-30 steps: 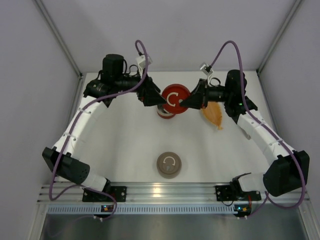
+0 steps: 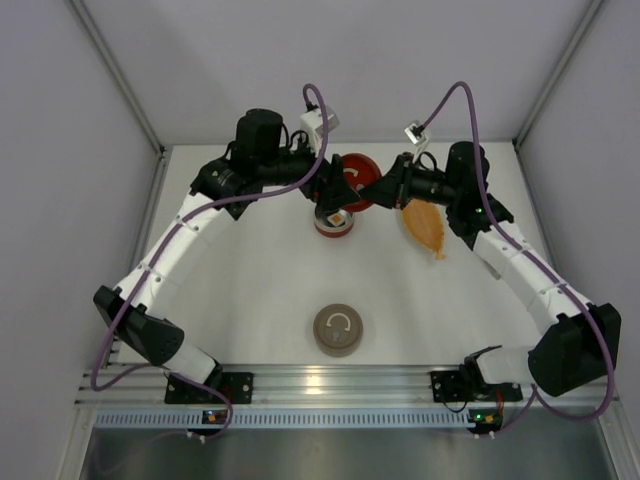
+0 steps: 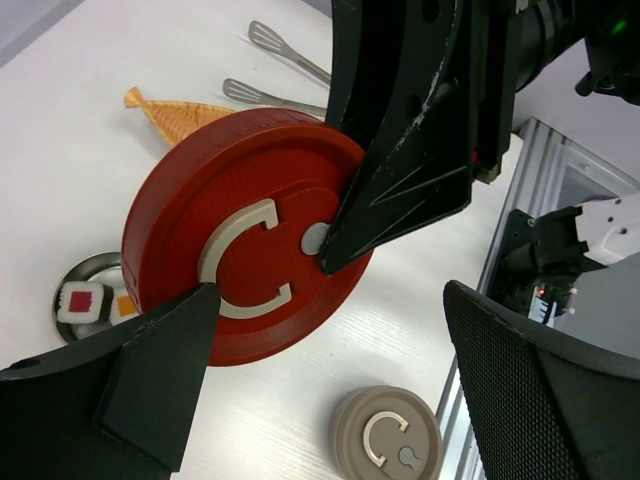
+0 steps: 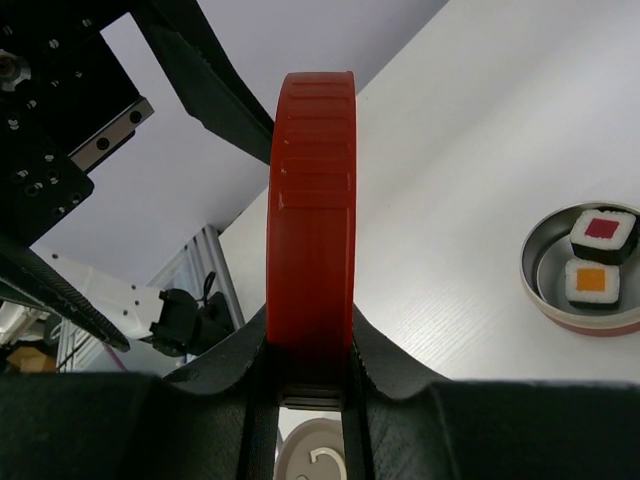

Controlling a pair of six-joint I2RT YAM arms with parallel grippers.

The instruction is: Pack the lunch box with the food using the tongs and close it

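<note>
A round red lid (image 2: 361, 172) with a pale C-shaped mark is held in the air, and my right gripper is shut on its edge. Close to the opposite edge of the lid, my left gripper stands open, its left finger (image 3: 150, 385) overlapping the lid in the left wrist view. Whether that finger touches the lid I cannot tell. Beneath the arms, a round metal bowl (image 2: 334, 233) with a reddish outside rests on the table; the right wrist view shows sushi pieces (image 4: 592, 282) inside it.
A grey-brown round lidded container (image 2: 338, 329) with a similar mark is near the table's front edge. To the right lie an orange-tan leaf-shaped tray (image 2: 425, 228) and two slotted grey utensils (image 3: 265, 96). The table's left side is clear.
My left gripper has moved right, to the lid's left side. The lid, in my right gripper, has shifted slightly right and toward the back.
</note>
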